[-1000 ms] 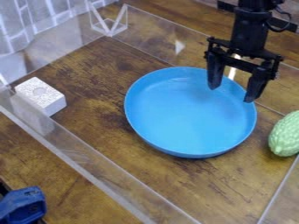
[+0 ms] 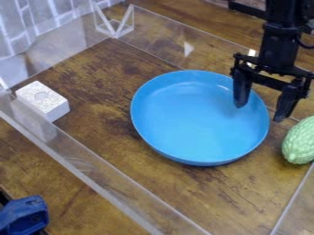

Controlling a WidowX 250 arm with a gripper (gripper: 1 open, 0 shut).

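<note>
A black gripper (image 2: 263, 88) reaches in from the top right over the right rim of a blue plate (image 2: 190, 119), its fingers parted and pointing down. I see nothing held between them. A light green oblong object (image 2: 297, 139) lies right of the plate, below the gripper.
A white block (image 2: 42, 101) lies at the left on the wooden floor (image 2: 92, 73). Clear walls border the area. A blue object (image 2: 18, 215) is at the bottom left. The wood left of the plate is clear.
The gripper has shifted a little to the right, toward the green object. The plate and other objects look unmoved.
</note>
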